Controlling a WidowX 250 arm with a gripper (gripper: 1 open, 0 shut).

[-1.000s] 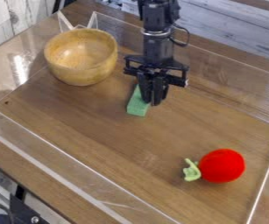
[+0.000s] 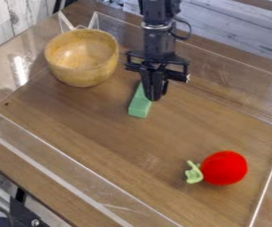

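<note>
My black gripper hangs low at the top centre, over the upper end of a green block that lies on the wooden table. Its fingers partly hide the block's top, and I cannot tell whether they touch it or how wide they stand.
A yellow wooden bowl sits at the upper left. A red round object with a pale green top lies at the lower right. The lower middle and left of the table are clear.
The gripper has shifted slightly since about a second ago. The block and the other objects look unmoved.
</note>
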